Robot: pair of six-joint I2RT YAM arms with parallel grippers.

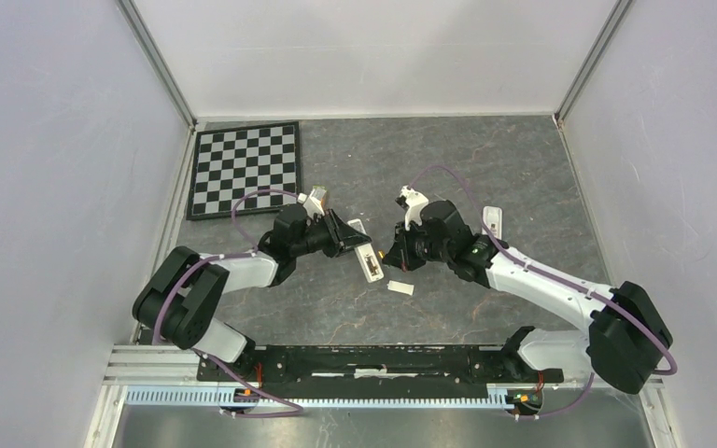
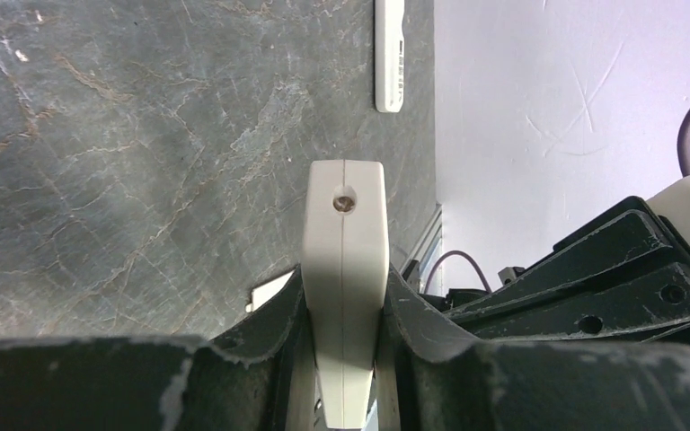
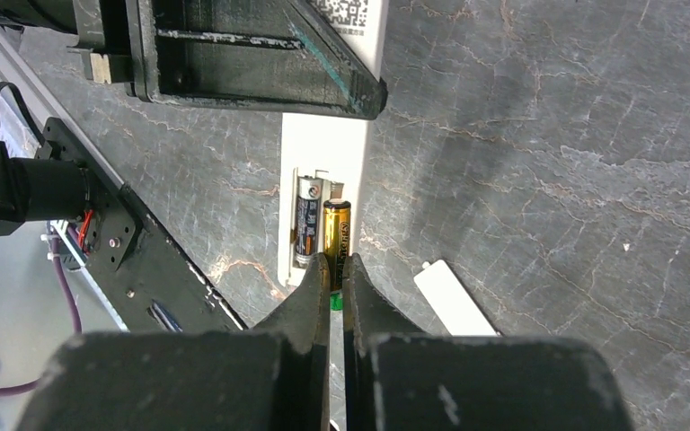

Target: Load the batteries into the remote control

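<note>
My left gripper (image 1: 360, 240) is shut around the white remote (image 1: 366, 252), which stands edge-on between the fingers in the left wrist view. In the right wrist view, the remote's battery compartment faces the camera, with a black-and-silver battery (image 3: 307, 220) in its left slot. A gold battery with a green end (image 3: 337, 226) sits between the tips of my right gripper, which is shut on it. It overlaps the right slot; whether it touches the remote I cannot tell. The white battery cover (image 3: 454, 301) lies apart on the table.
Another white device (image 1: 493, 221) lies to the right, behind the right arm. A checkered board (image 1: 245, 173) occupies the back left, with a small colored box (image 1: 320, 193) beside it. The back middle of the table is clear.
</note>
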